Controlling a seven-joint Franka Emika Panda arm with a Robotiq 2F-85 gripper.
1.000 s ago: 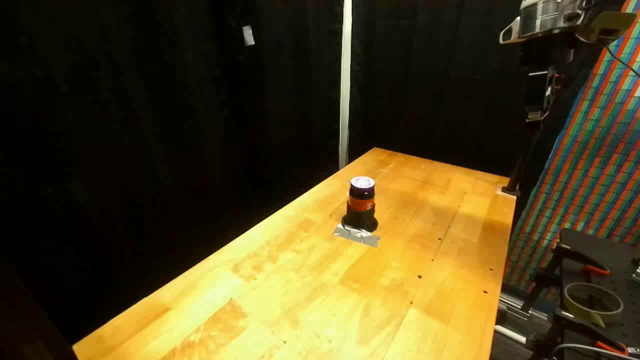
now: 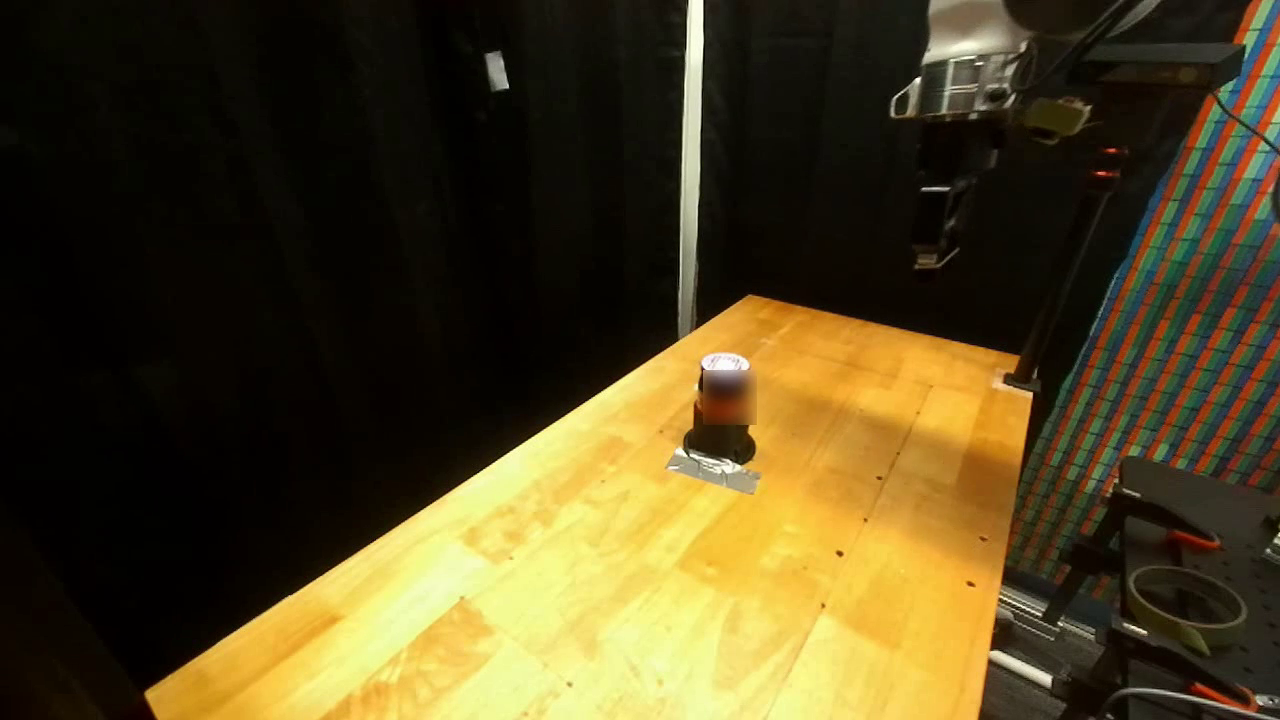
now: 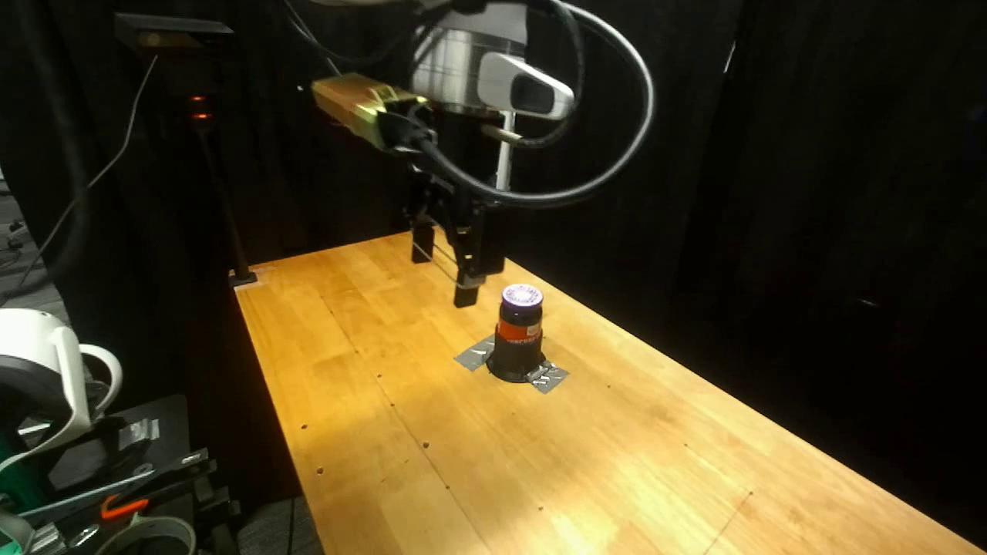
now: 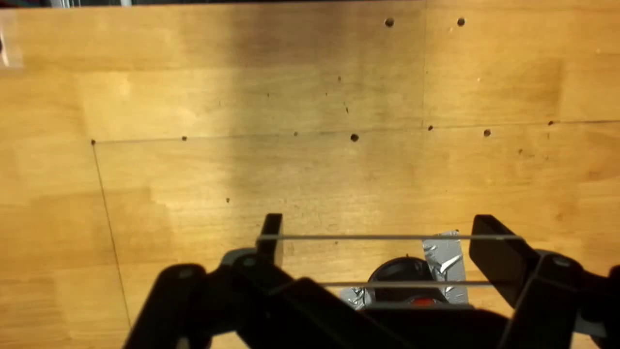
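A dark jar with a red-orange label and a pale lid (image 3: pixel 520 323) stands upright in a black holder (image 3: pixel 506 361), fixed to the wooden table by silver tape (image 3: pixel 550 376). In exterior view 1 the same jar (image 2: pixel 723 382) is near the table's middle, partly blurred. Above the table and apart from the jar, my gripper (image 3: pixel 444 274) points down, its two fingers spread. The wrist view shows two thin cords stretched between the fingertips of my gripper. There, the holder (image 4: pixel 401 268) appears low in the picture, and gripper parts hide most of the jar.
The wooden table (image 3: pixel 592 444) is otherwise bare, with a few small holes. A thin black stand (image 2: pixel 1070 270) rises at its far corner. Beside the table sits a dark cart with a tape roll (image 2: pixel 1185 608) and tools. Black curtains hang behind.
In exterior view 1 my arm and gripper have moved left and slightly down, towards the jar's side of the table. The jar and its holder stay in place.
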